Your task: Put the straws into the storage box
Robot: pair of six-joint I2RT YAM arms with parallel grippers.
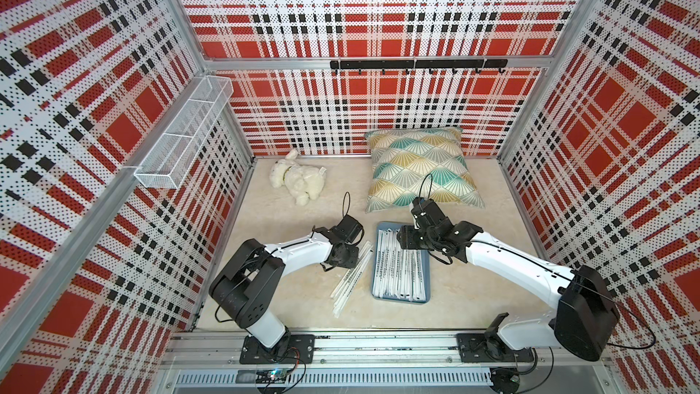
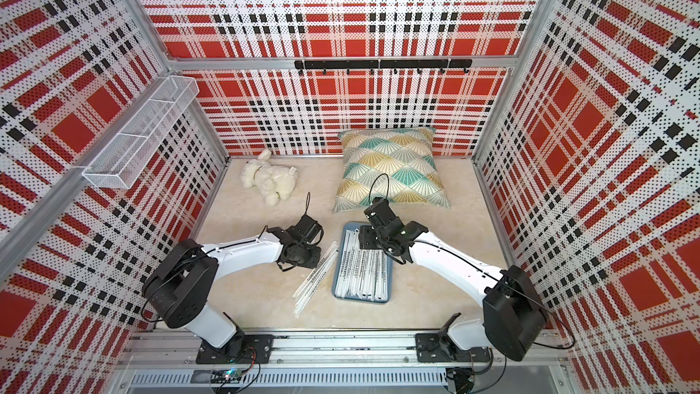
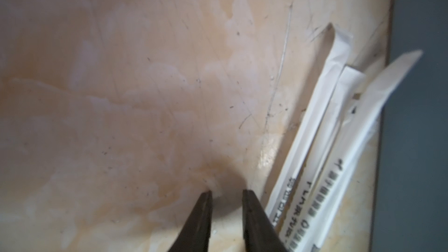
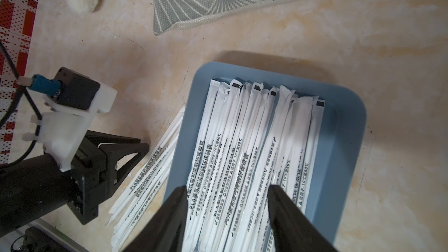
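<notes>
A bundle of several white paper-wrapped straws (image 1: pixel 352 281) lies slanted on the table, just left of the blue-grey storage box (image 1: pixel 375 290). My left gripper is low over the table beside the bundle's left side, partly open, with bare table between its fingers. Its right finger (image 3: pixel 255 219) is close against the straws (image 3: pixel 322 158); whether it touches is hard to tell. The box holds a row of many more straws (image 4: pixel 242 158). Above the box my right gripper stands open, nothing gripped between its fingers.
A patterned cushion (image 1: pixel 419 167) rests behind the box, and a cream plush toy (image 1: pixel 299 178) lies at the back left. A white wire basket (image 1: pixel 182 135) hangs on the left wall. Table space right of the box is free.
</notes>
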